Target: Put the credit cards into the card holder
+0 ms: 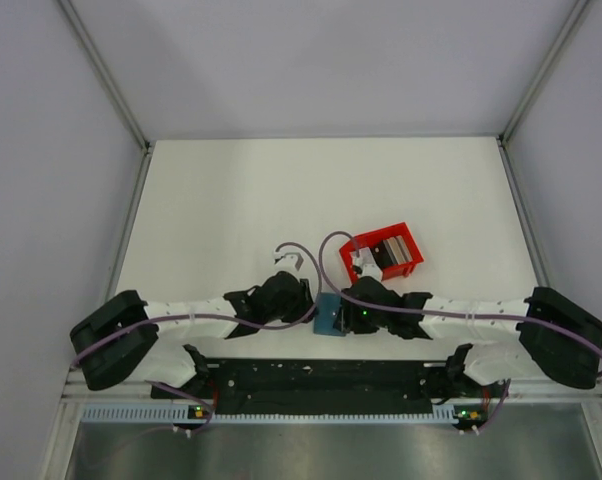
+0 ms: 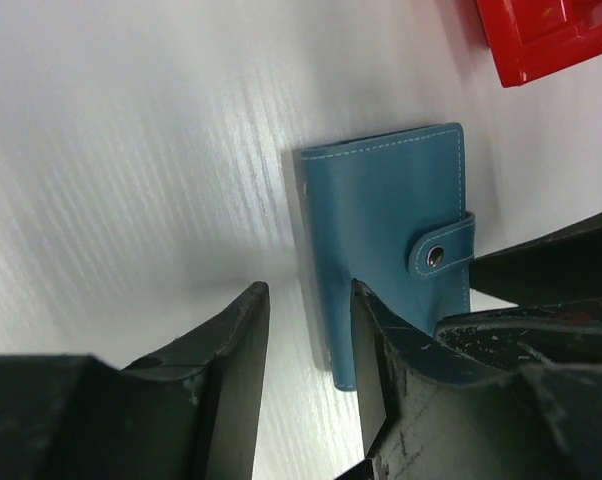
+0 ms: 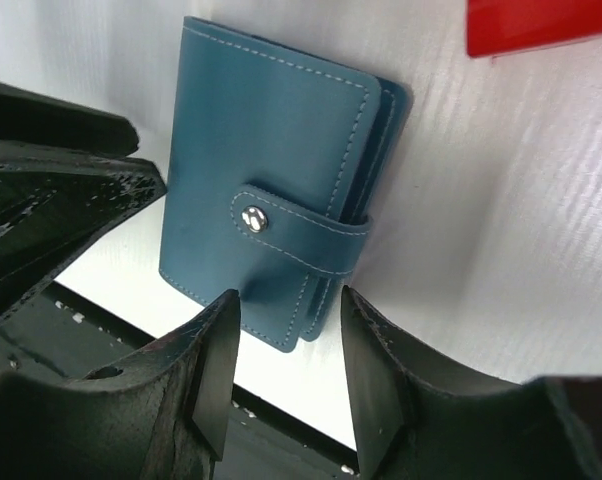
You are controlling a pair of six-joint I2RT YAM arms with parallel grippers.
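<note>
Lying on the white table is a dark teal card holder, its snap strap fastened across the right edge. The left gripper hovers at the holder's left edge with a gap between its fingers, one outside the edge and one over the cover. At the opposite side, the right gripper is open, its fingers straddling the strap-side edge near a lower corner. Nothing appears gripped by either. Several cards sit in the red tray; the wrist views show only the tray's edge.
Both grippers are close together around the holder, and the red tray stands just behind the right one. A dark strip runs along the table's front. The table's back and left are bare.
</note>
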